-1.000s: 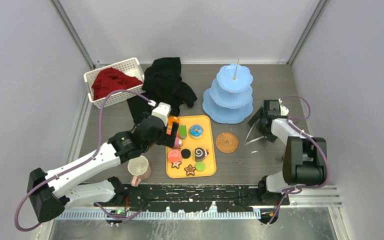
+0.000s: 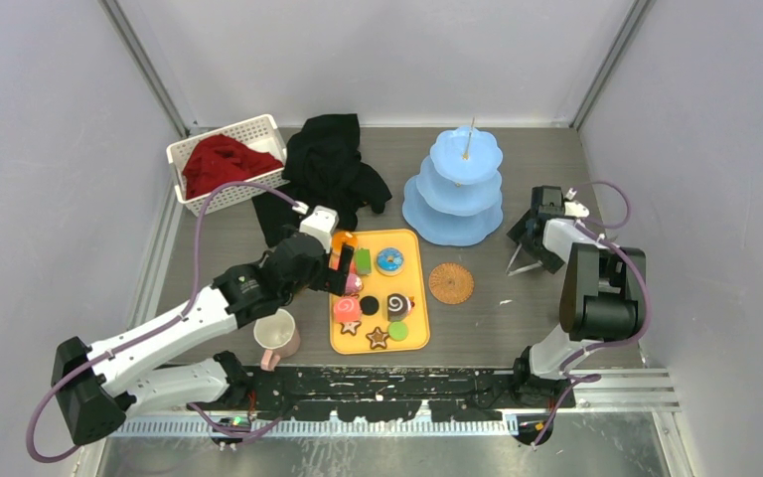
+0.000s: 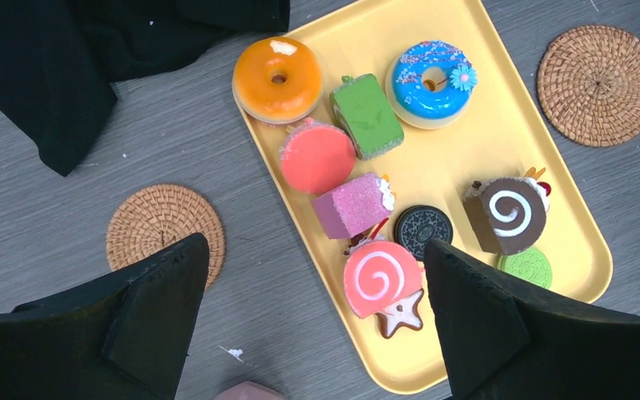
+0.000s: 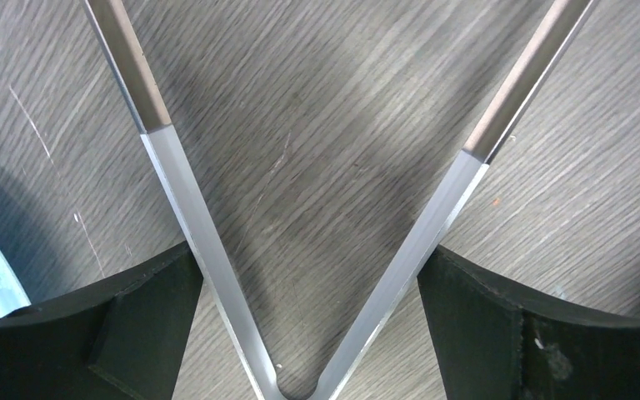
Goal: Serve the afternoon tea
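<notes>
My left gripper [image 2: 341, 270] hovers over the left edge of the yellow tray [image 2: 415, 293], its fingers wide apart and empty. The tray carries play sweets: an orange donut [image 3: 277, 79], a blue donut [image 3: 430, 83], a green cake [image 3: 367, 117], a pink cake [image 3: 354, 206], a chocolate roll [image 3: 508, 215] and several others. At the right, my right gripper [image 2: 536, 243] is open. Metal tongs [image 4: 185, 204], spread in a V, lie between its fingers, their arms close against both; contact is unclear. Left of it rises the blue three-tier stand [image 2: 439, 227], tiers empty.
Woven coasters [image 2: 451, 283] lie right of the tray and under my left arm. A pinkish mug [image 2: 276, 333] stands at the left front. Behind are a black cloth [image 2: 328, 164] and a white basket [image 2: 258, 129] with a red cloth [image 2: 224, 164]. The right front is clear.
My right gripper has moved slightly right and toward the back, and the tongs between its fingers have shifted with it. The left arm, tray and stand look the same.
</notes>
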